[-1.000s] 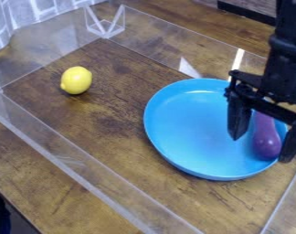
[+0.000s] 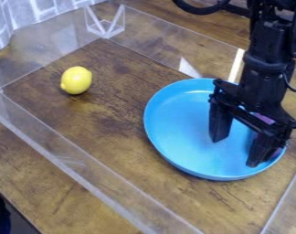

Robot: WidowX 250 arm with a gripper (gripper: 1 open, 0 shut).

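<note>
A light blue plate (image 2: 179,127) sits on the wooden surface at centre right. My black gripper (image 2: 237,134) is lowered over the plate's right half, open, its two fingers reaching down to about plate level. A purple object (image 2: 268,125) on the plate's right side is mostly hidden behind the gripper, with only small parts showing. A yellow lemon (image 2: 76,80) lies apart on the wood at the upper left.
Clear plastic walls (image 2: 104,20) border the work area at the back and along the left and front. Bare wood lies left of the plate, around the lemon.
My gripper has moved down and left over the plate, now covering much of the purple object that showed clearly earlier. The plate and lemon are unchanged.
</note>
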